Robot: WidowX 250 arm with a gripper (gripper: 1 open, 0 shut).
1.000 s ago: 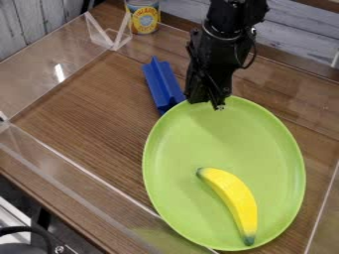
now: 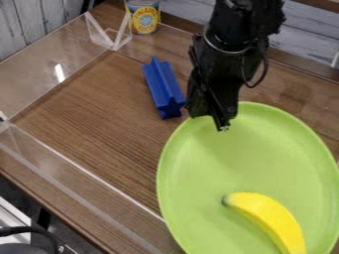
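Observation:
My black gripper (image 2: 213, 111) reaches down from the top to the upper left rim of a large green oval tray (image 2: 232, 164), its fingertips at the rim; they look shut, with the lifted tray's rim pinched between them. A yellow banana (image 2: 269, 217) lies in the lower right part of the tray. A blue bar-shaped object (image 2: 163, 87) lies on the wooden surface just left of the gripper.
A can (image 2: 142, 16) with a yellow label stands at the back. Clear plastic walls (image 2: 47, 69) edge the wooden surface on the left. Bare wood (image 2: 86, 119) lies left of the tray.
The green tray has shifted right and toward the bottom of the view, with the banana moving along. My gripper has moved slightly down and right with it.

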